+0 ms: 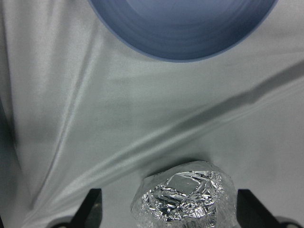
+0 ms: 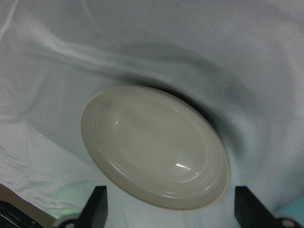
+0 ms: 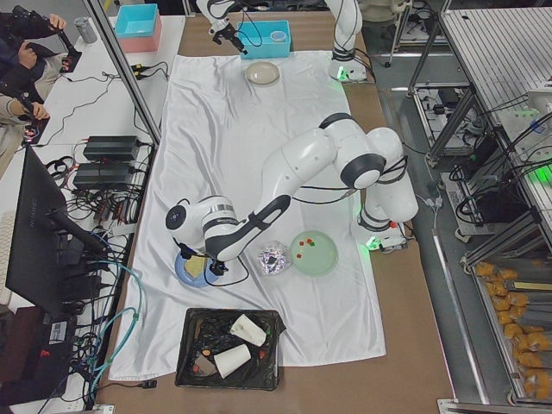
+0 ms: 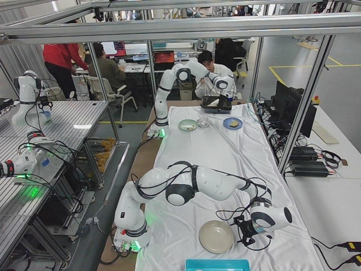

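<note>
My left gripper stands open above a crumpled clear wrap bundle with foil (image 1: pixel 183 197), with a blue bowl (image 1: pixel 183 50) beyond it. In the left camera view a blue plate (image 3: pixel 185 269) with something yellow lies under the left arm, and a green plate (image 3: pixel 315 263) holds red bits beside the bundle. My right gripper is open above a cream oval-looking dish (image 2: pixel 152 142) on the white cloth, nothing between its fingers.
A black bin (image 3: pixel 198 328) with white cups or rolls sits at the left arm's end of the table. A blue tub (image 4: pixel 217 265) stands beyond the cream dish. The middle of the cloth is clear. Monitors and cables line the side.
</note>
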